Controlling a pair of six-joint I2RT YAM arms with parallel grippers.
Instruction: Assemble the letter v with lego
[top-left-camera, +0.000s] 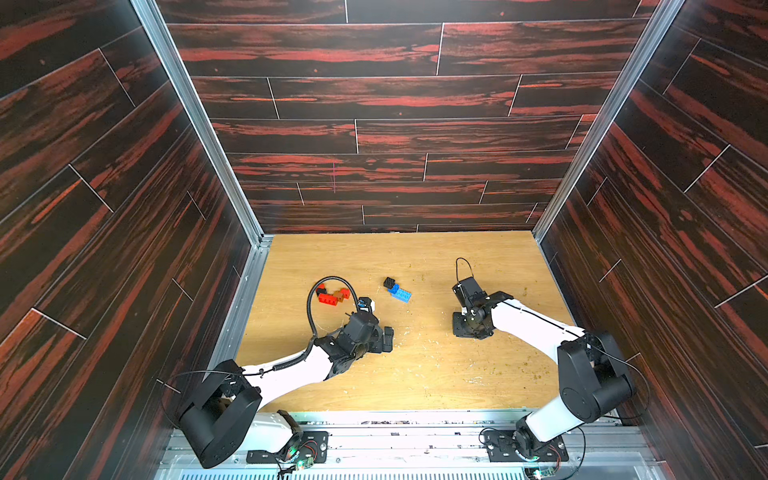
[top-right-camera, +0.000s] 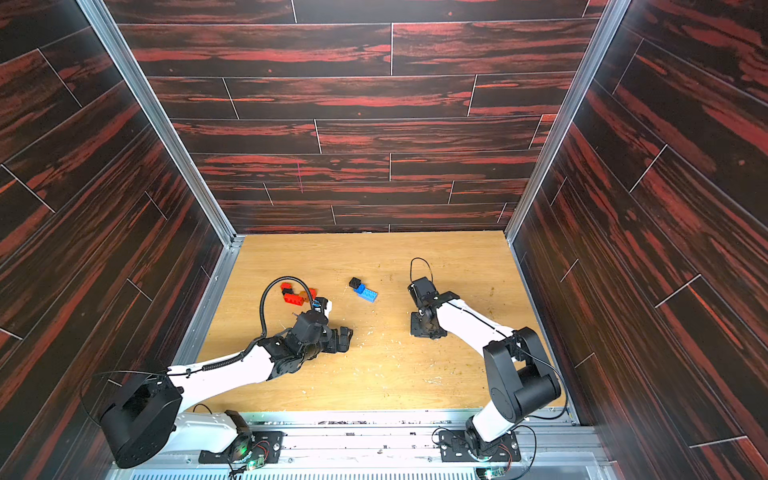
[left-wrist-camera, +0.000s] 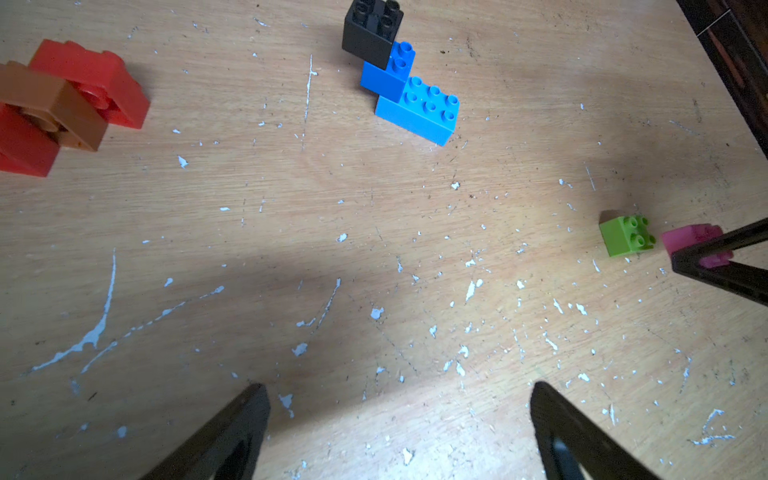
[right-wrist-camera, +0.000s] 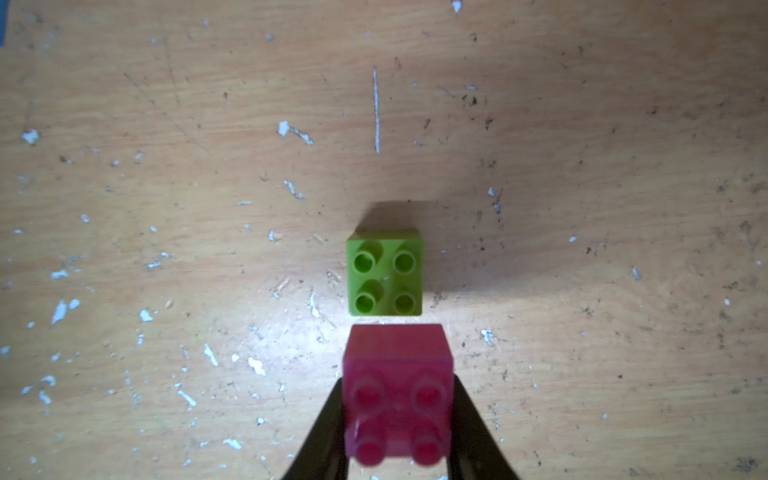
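Observation:
A pink brick (right-wrist-camera: 397, 392) is held off the wood by my right gripper, shut on its sides. Just ahead of it in the right wrist view stands a green two-by-two brick (right-wrist-camera: 385, 276), studs up, apart from the pink one in the left wrist view. My left gripper is open over bare table. Farther back, a black brick (left-wrist-camera: 371, 32), a dark blue brick (left-wrist-camera: 389, 73) and a light blue brick (left-wrist-camera: 417, 109) are joined in a stepped row. At the left, red bricks (left-wrist-camera: 92, 80) join a brown brick (left-wrist-camera: 64, 104).
The scuffed wooden table (top-left-camera: 432, 376) is clear in the middle and along the front. Dark panelled walls (top-left-camera: 384, 144) close in the back and both sides. In the top views the arms cover the green and pink bricks.

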